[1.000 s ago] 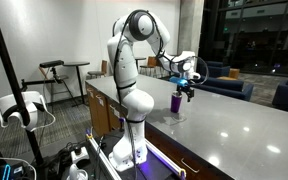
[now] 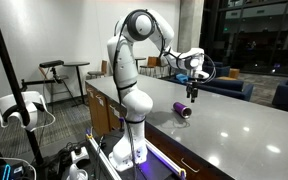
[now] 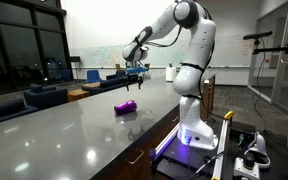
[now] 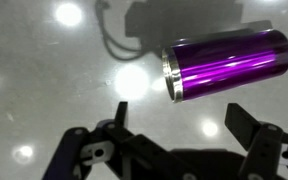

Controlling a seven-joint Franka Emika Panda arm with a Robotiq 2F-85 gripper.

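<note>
A shiny purple cylinder with a silver rim at one end, like a metal tumbler, lies on its side on the table. In exterior view 2 the same tumbler rests on the table below the arm. My gripper hangs above the table, close to the tumbler and apart from it. From the wrist, the tumbler stretches across the upper right, beyond the fingertips. Both fingers are spread wide with only bare tabletop between them, so the gripper is open.
The glossy light table is broad and clear around the tumbler. Blue sofas stand behind it. Drawers run under the table's edge near the arm's base. Bright reflections dot the tabletop.
About a second ago the tumbler stood upright; now it lies on its side. Now it lies flat on its side. My gripper has moved only slightly.
</note>
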